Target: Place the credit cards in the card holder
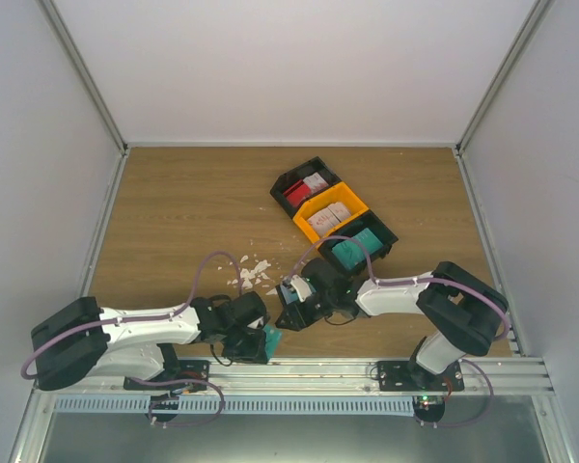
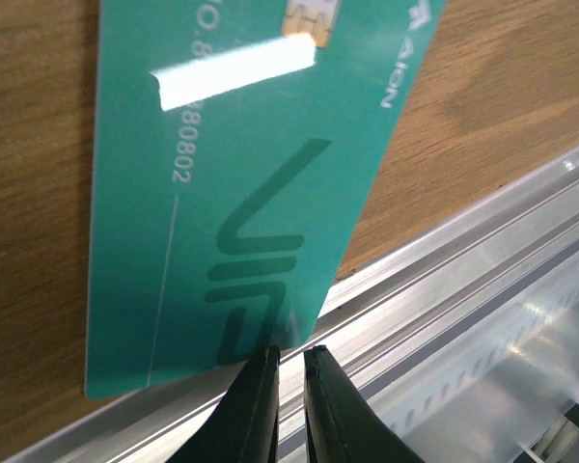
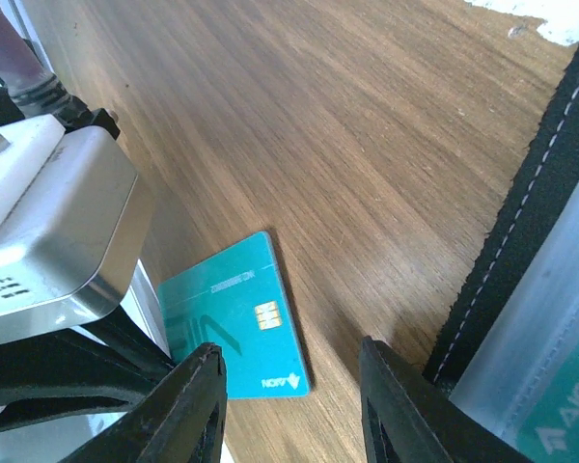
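A teal credit card (image 2: 203,212), printed with a chip and letters, is held by its near edge; my left gripper is shut on it. The same card (image 3: 241,318) appears in the right wrist view, and from above only a teal sliver (image 1: 272,340) shows between the two grippers. My right gripper is partly open, its fingers apart with no object visible between them. To its right lies the card holder (image 3: 497,275), with a stitched black edge and a clear pocket showing a teal card. From above, the right arm hides much of the holder.
Behind the right arm stand a black bin (image 1: 391,239) of teal packs, a yellow bin (image 1: 302,228) and another black bin (image 1: 282,179). White patches (image 1: 254,272) mark the table. Metal rails (image 1: 299,371) run along the front edge; the table's left side is free.
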